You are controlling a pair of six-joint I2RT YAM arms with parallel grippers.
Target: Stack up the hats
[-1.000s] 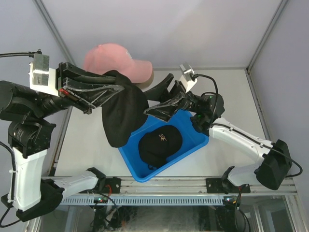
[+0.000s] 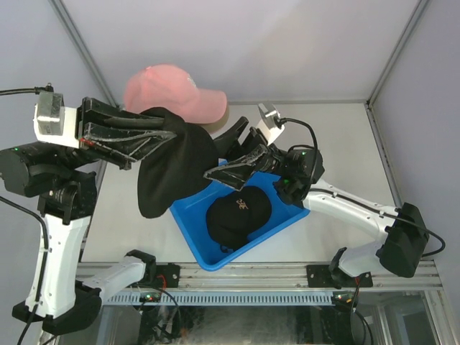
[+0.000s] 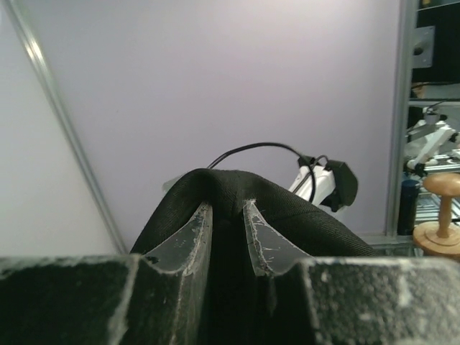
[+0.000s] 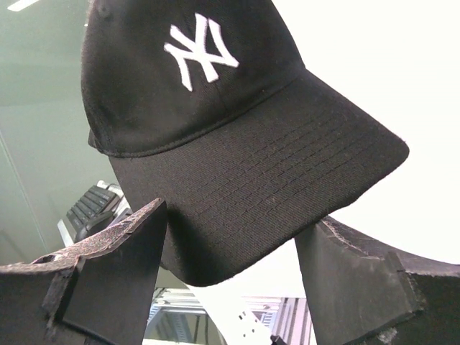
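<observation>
A black cap (image 2: 176, 167) hangs in the air, its back part pinched by my left gripper (image 2: 171, 136), which is shut on it. In the left wrist view, the cap's dark cloth (image 3: 233, 185) rises between the fingertips. My right gripper is open, with the cap's brim (image 4: 266, 180) reaching in between its fingers; the white logo (image 4: 201, 52) faces that camera. Whether either finger touches the brim, I cannot tell. Another black cap (image 2: 241, 215) lies in the blue bin (image 2: 212, 262) below. A pink cap (image 2: 172, 92) rests at the back left.
Beneath the pink cap shows the edge of a tan brim (image 2: 218, 123). The white table (image 2: 345, 144) is clear at the back right. Both arms meet closely above the bin's left part.
Over the last second, the held cap has shifted slightly left with my left gripper. My right gripper has moved left along with it, staying open near the brim. The other caps have not moved.
</observation>
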